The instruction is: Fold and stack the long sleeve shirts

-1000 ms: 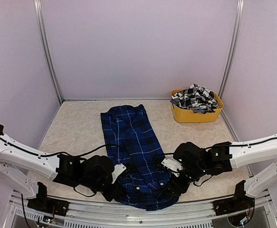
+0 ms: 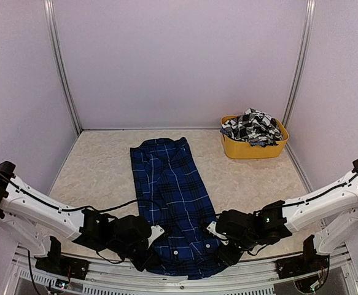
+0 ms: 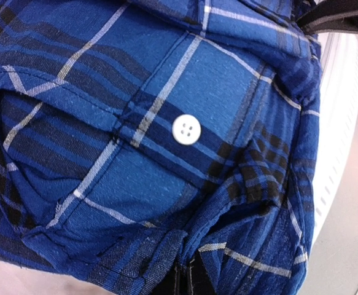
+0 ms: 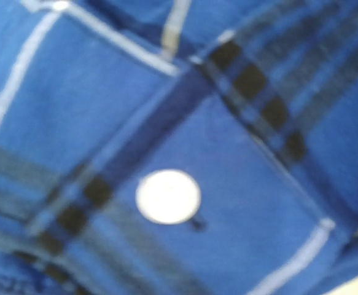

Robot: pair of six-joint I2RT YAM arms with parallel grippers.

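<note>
A dark blue plaid shirt (image 2: 169, 178) lies lengthwise on the table, its near end reaching over the front edge. In the left wrist view, my left gripper is shut on bunched cloth of the shirt (image 3: 154, 80), below a white button (image 3: 186, 129). At the right side of the near end is my right gripper (image 2: 221, 253), low against the cloth. Its fingers do not show in the blurred right wrist view, where shirt fabric (image 4: 123, 110) and a white button (image 4: 168, 196) fill the picture, so whether it is open or shut cannot be told.
A yellow bin (image 2: 252, 150) stands at the back right, with a black-and-white checked garment (image 2: 252, 128) heaped in it. Bare table (image 2: 102, 166) lies left of the shirt and between shirt and bin. A metal rail (image 2: 185, 289) runs along the front edge.
Both arms have shifted slightly toward the front edge, and the shirt's near end has come forward with them. The far end and the bin look unchanged.
</note>
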